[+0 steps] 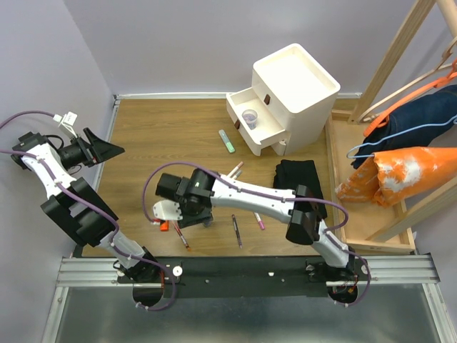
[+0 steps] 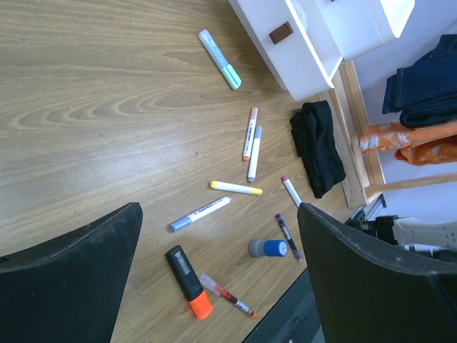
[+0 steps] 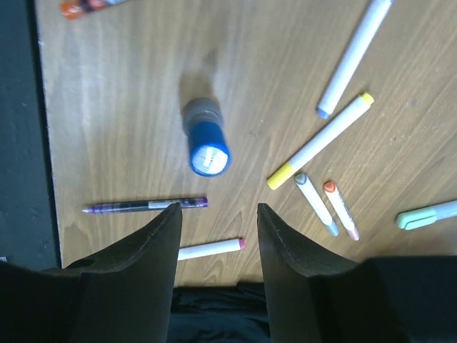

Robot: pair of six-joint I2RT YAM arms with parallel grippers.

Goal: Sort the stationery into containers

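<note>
My left gripper (image 1: 107, 151) hangs open and empty over the table's left edge. The right gripper is open above the stationery, with nothing between its fingertips. Below it stands a blue-and-grey cylinder (image 3: 208, 146), apart from the fingers. Around it lie a black-and-purple pen (image 3: 146, 205), a pink-tipped marker (image 3: 212, 249), a yellow marker (image 3: 321, 139), a blue-tipped marker (image 3: 353, 61) and two short-looking markers, one blue (image 3: 317, 204), one orange-tipped (image 3: 341, 209). A black-and-orange marker (image 2: 188, 281) and a red pen (image 2: 232, 296) lie near the front. A teal highlighter (image 1: 226, 141) lies farther back.
A white cabinet (image 1: 296, 78) stands at the back with its drawer (image 1: 275, 132) pulled out, holding a clear cup (image 1: 249, 118). A folded black cloth (image 1: 300, 182) lies to the right, beside a wooden clothes rack (image 1: 335, 164). The table's back left is clear.
</note>
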